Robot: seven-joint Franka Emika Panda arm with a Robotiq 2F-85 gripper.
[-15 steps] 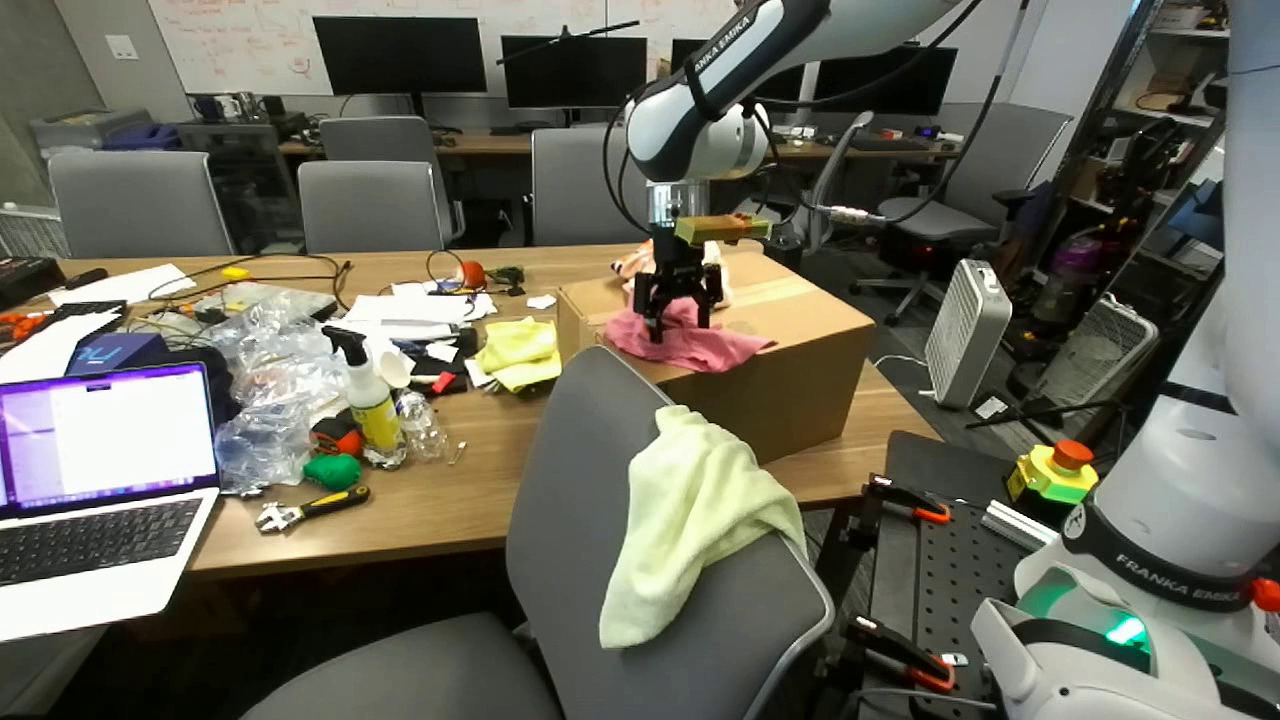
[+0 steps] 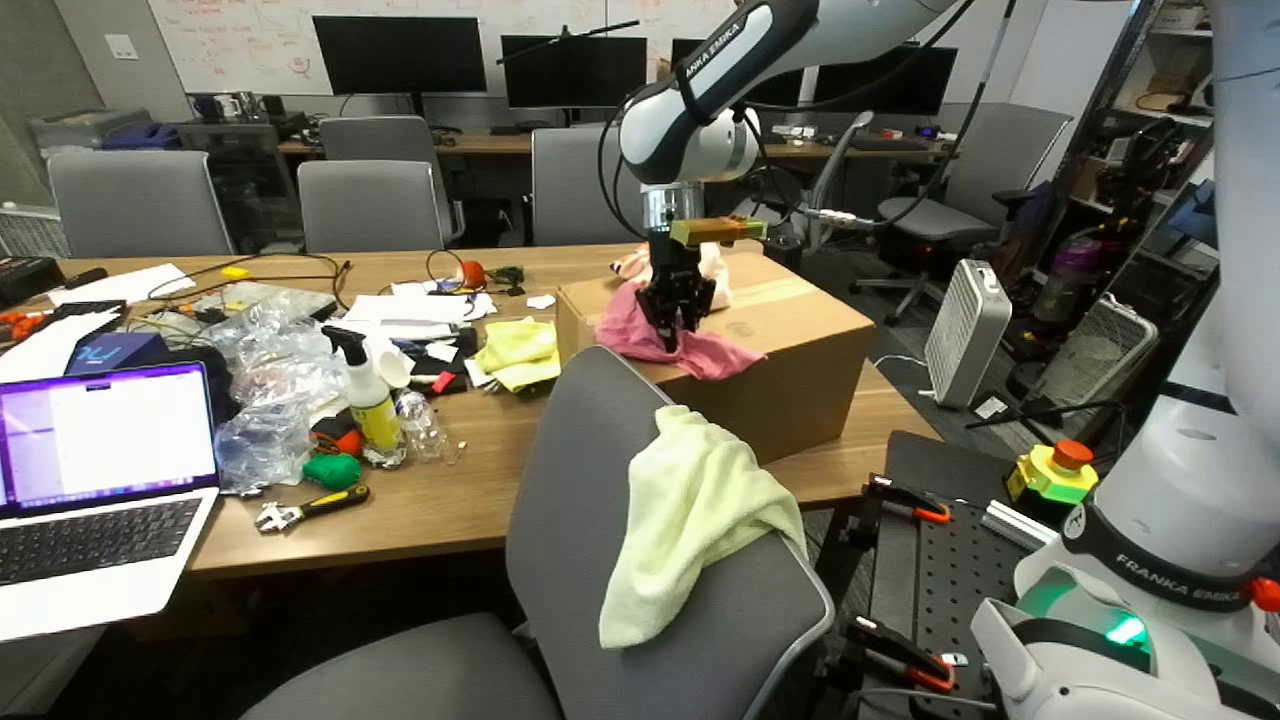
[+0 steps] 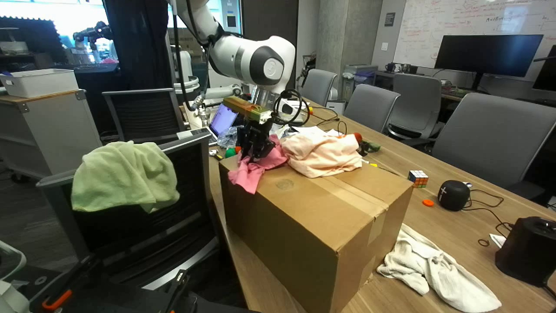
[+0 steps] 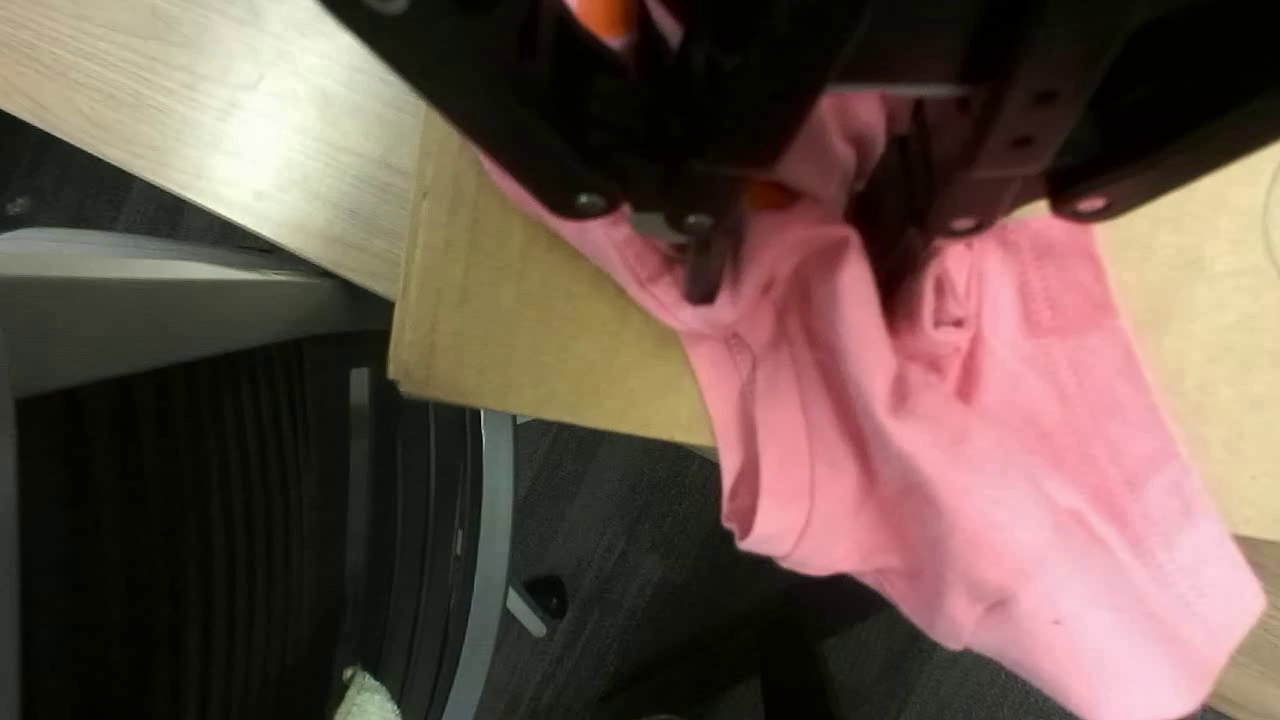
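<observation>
The pink cloth [image 4: 912, 444] lies crumpled over the near edge of a cardboard box [image 2: 780, 396], one end hanging past the edge. My gripper points down into it, its fingers [image 4: 708, 270] partly apart with folds of pink fabric between them. In exterior view 2 the gripper [image 3: 253, 154] stands at the box's corner, where it hides part of the pink cloth [image 3: 250, 174]. Whether the fabric is pinched cannot be made out. A peach cloth [image 3: 323, 151] rests beside the pink one on the box top.
A grey chair [image 2: 576, 480] with a light green towel [image 2: 690, 516] stands close to the box. The table left of the box is cluttered with a spray bottle [image 2: 372, 402], plastic and a yellow cloth [image 2: 519, 350]. A white cloth [image 3: 438, 271] lies on the table beside the box.
My gripper has shifted slightly left and lower, and its fingers have come closer together. The pink cloth has shifted a little left with it.
</observation>
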